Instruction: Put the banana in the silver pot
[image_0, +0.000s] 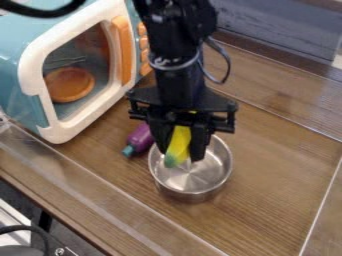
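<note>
The banana (178, 145) is yellow with a greenish lower tip, and hangs pointing down between the dark fingers of my gripper (181, 153), which is shut on it. Below and around its lower end is the silver pot (194, 188), standing on the wooden counter. In this view the banana's tip overlaps the pot's far inner part. Whether it touches the pot, I cannot tell. My gripper covers the pot's far rim and handle.
A purple eggplant (138, 140) lies just left of the pot, partly behind the gripper. At the left back stands a toy microwave (54, 133), door open, with an orange round item (70, 84) inside. The counter's right side (274, 175) is clear.
</note>
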